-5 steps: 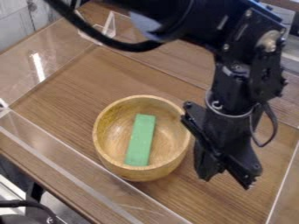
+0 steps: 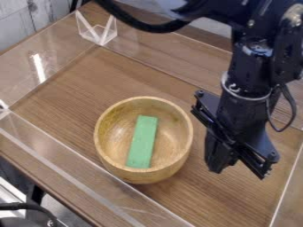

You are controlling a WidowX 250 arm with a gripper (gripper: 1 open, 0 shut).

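A round tan wooden bowl (image 2: 116, 129) sits left of centre on the wooden table. A green rectangular block (image 2: 143, 142) lies lengthwise inside it. My black gripper (image 2: 235, 155) hangs just right of the bowl, low over the table, seen from above and behind its housing. Whether its fingers are open or shut is hard to make out.
A clear plastic guard (image 2: 97, 31) stands at the upper left. Bare table (image 2: 71, 80) lies left of the bowl and in front of the gripper at lower right. A clear edge strip runs along the lower left.
The arm has shifted and turned slightly, its upper part leaning further right and its lower end moving a little. The bowl and green block look unchanged.
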